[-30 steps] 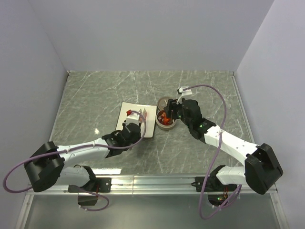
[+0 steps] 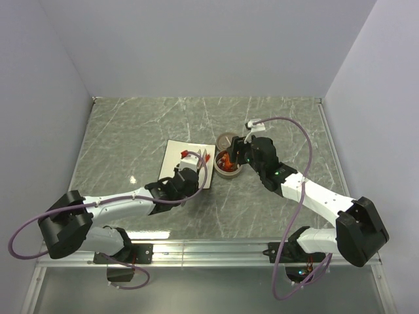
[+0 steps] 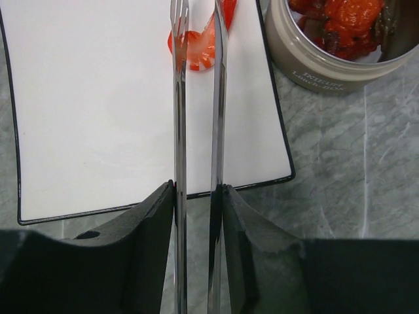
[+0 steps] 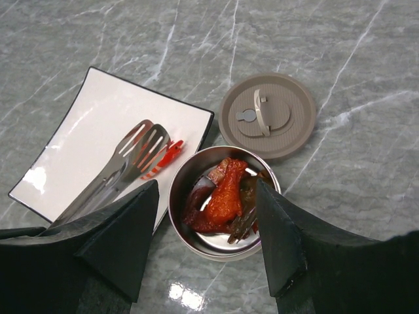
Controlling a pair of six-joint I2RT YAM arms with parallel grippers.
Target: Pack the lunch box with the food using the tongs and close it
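Observation:
My left gripper is shut on metal tongs point(image 3: 218, 131), whose slotted ends reach over the white square plate point(image 3: 98, 118). An orange-red shrimp-like piece point(image 3: 200, 49) shows between and beside the tong ends near the plate's right edge; whether they pinch it cannot be told. Just right of the plate stands the round lunch box point(image 4: 175, 219), uncovered, with a reddish-brown drumstick point(image 4: 226, 196) and other dark food inside. My right gripper is open, its fingers point(image 4: 141, 209) on either side of the box in its wrist view, nothing held.
A round taupe lid point(image 4: 294, 127) with a raised handle lies flat behind the lunch box. The grey marbled table point(image 2: 124, 131) is clear at the far left and along the back. Plate and box sit very close together.
The left arm and its tongs have shifted a little to the right across the plate over the last second. The right arm, lunch box and lid look unmoved.

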